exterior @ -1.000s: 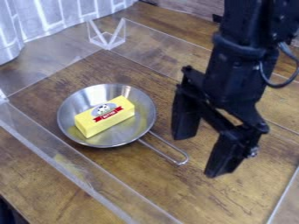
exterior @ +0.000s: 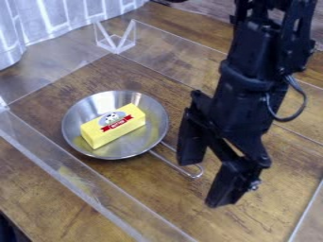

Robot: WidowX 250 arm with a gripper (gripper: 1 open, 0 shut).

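Observation:
A yellow butter-like block [exterior: 113, 127] with a red label and cow logo lies in a round steel pan [exterior: 78, 112] at centre left, whose wire handle runs toward the lower right, partly behind my gripper. My black gripper [exterior: 214, 166] is at the right, beside the pan and above its handle, its two fingers apart with nothing visible between them.
Clear plastic walls line the left and back of the wooden table [exterior: 139, 208]. A small clear plastic piece [exterior: 115, 38] stands at the back left near a white curtain. The table's front middle is clear.
My gripper has shifted slightly leftward over about the last second, closer to the pan. The pan and block have not moved.

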